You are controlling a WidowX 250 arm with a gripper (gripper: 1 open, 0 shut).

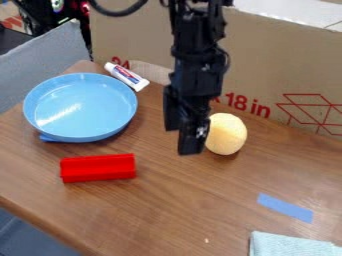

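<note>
My black gripper [185,125] points straight down over the middle of the wooden table, just left of a pale yellow round object [227,137], partly in front of it. Whether the two touch is unclear. Nothing shows held in the gripper. A blue plate [80,105] lies at the left, with a red block [98,167] in front of it.
A white tube [126,75] lies behind the plate. A blue tape strip [285,208] and a pale cloth [291,246] are at the right front. A cardboard wall [301,90] borders the back. The table's centre front is clear.
</note>
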